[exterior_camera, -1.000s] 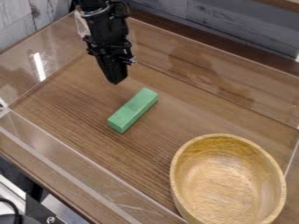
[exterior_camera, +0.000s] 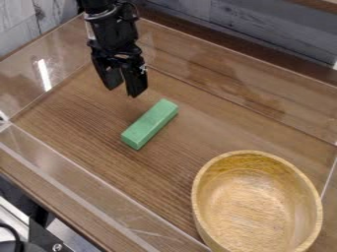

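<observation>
My black gripper hangs over the wooden table at the upper left, its fingers pointing down and standing apart with nothing visible between them. Below and right of it a green rectangular block lies flat on the table, set at a diagonal, apart from the gripper.
A large round cream-yellow bowl fills the lower right. The rest of the wooden table is clear, with a dark gap and some cabling past its lower left edge.
My gripper has opened and moved slightly to the left since a second ago. The green block and the bowl have not moved.
</observation>
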